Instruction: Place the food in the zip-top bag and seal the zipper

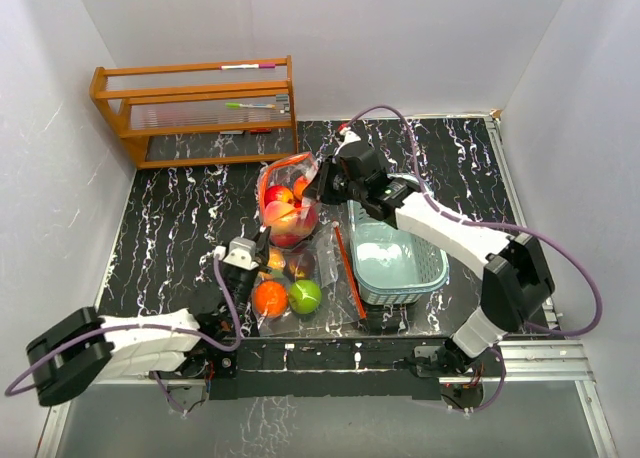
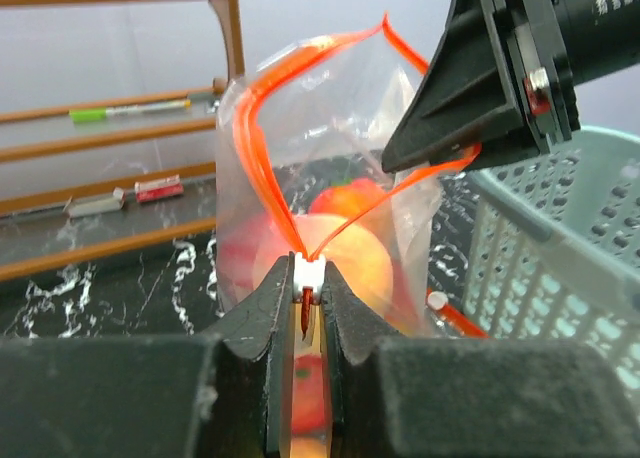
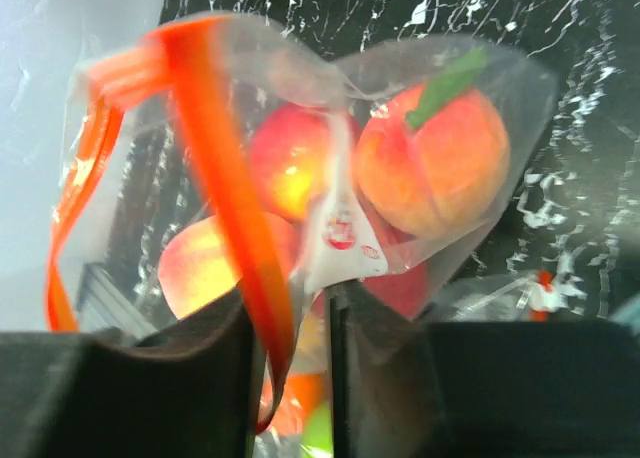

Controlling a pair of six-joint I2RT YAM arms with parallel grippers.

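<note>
A clear zip top bag point(image 1: 290, 161) with an orange rim stands with its mouth open and several peach-like fruits point(image 1: 281, 216) inside. At the rim's near corner, where the orange strips meet, my left gripper is shut on the bag's white zipper end point(image 2: 308, 274). My right gripper point(image 1: 312, 190) is at the rim's right side, its fingers point(image 2: 440, 128) against the orange strip. In the right wrist view a gap shows between its fingers, and the blurred orange rim point(image 3: 225, 168) runs down into that gap.
Close in front lies a second clear bag point(image 1: 285, 324) with an orange fruit point(image 1: 269, 298), a green fruit point(image 1: 304, 296) and a red strip point(image 1: 348, 273). A pale green basket point(image 1: 400, 296) stands right. Behind left is a wooden rack point(image 1: 200, 96); the counter on the left is clear.
</note>
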